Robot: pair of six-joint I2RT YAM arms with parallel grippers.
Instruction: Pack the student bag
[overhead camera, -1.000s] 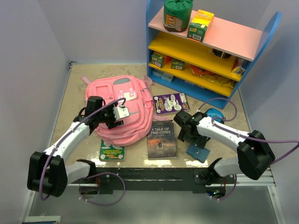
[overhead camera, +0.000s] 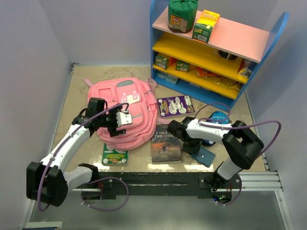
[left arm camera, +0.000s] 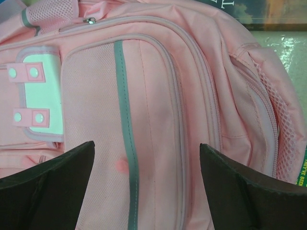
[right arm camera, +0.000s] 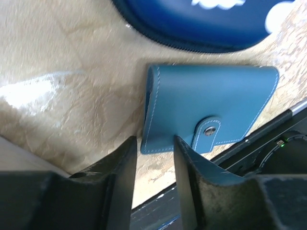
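The pink student bag lies flat at the left, its front pocket and green stripe filling the left wrist view. Above that pocket, my left gripper is open with only bag fabric beyond its fingers. A blue wallet-like case with a snap tab rests on the table at the right front. My right gripper is part open at the case's near left corner; one fingertip overlaps that corner in view. Whether it touches cannot be told. Just behind the case lies a dark blue zipped pouch.
A book, "A Tale of Two Cities", lies between bag and right arm. A purple booklet lies behind it, a green one before the bag. The shelf stands at the back; the table's front edge is close to the case.
My right arm has swung leftward and its forearm has turned, the gripper end shifting left towards the book. The left arm has barely moved; the bag and books lie as before.
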